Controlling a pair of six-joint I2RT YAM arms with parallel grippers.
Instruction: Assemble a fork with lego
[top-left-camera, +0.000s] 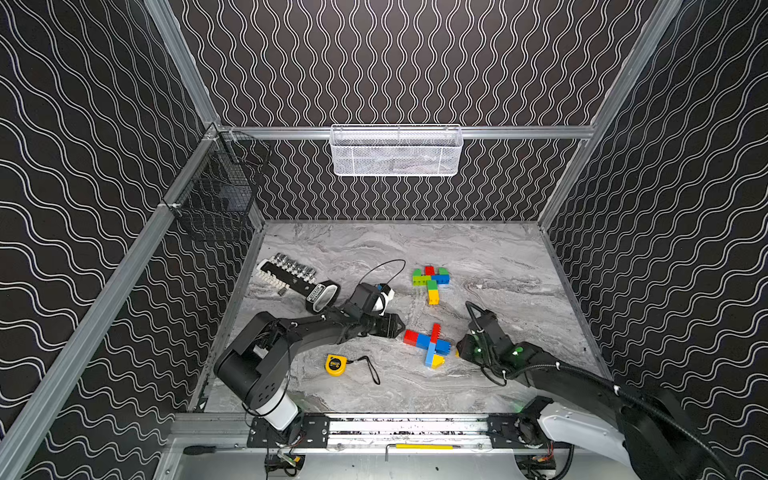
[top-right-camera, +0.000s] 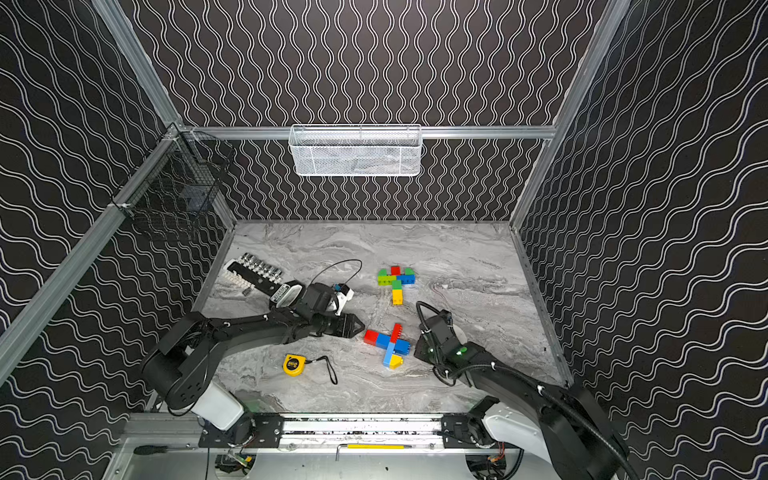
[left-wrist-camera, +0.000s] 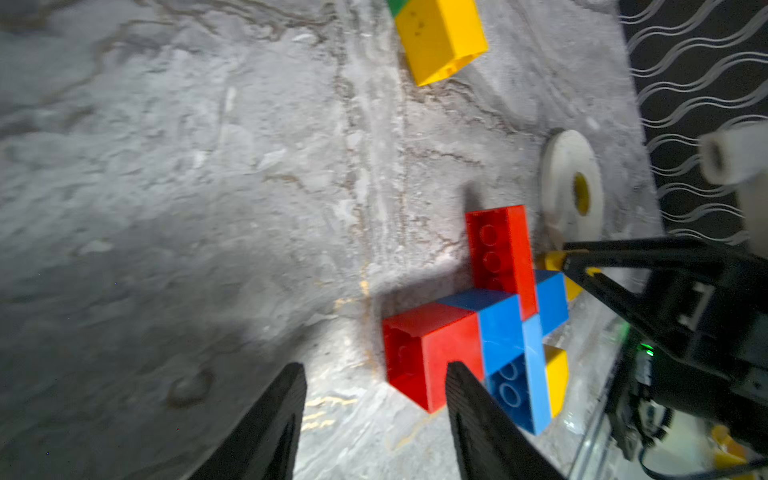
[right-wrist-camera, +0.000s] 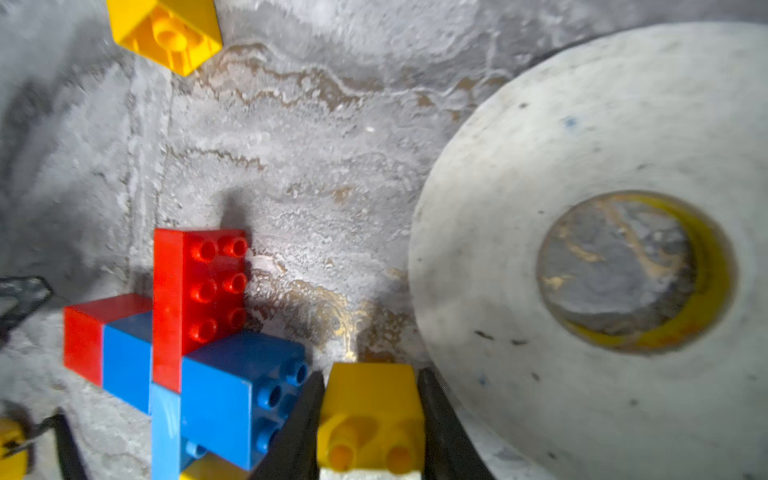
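Note:
A cluster of red, blue, light-blue and yellow bricks (top-left-camera: 421, 341) lies on the grey floor between the grippers, with a red brick (right-wrist-camera: 173, 304) crossing the blue ones. Behind it lies a second, mostly green, blue and yellow cluster (top-right-camera: 397, 294). My left gripper is open, just left of the red end, with nothing between its fingers. My right gripper is shut on a yellow brick (right-wrist-camera: 369, 400), raised beside the blue brick (right-wrist-camera: 224, 392), right of the cluster.
A white roll (right-wrist-camera: 488, 168) lies right of the bricks, under my right arm. A tape measure (top-left-camera: 335, 365) sits front left and a socket set (top-left-camera: 292, 273) back left. A white mesh basket (top-left-camera: 396, 172) hangs on the back wall. The back floor is mostly clear.

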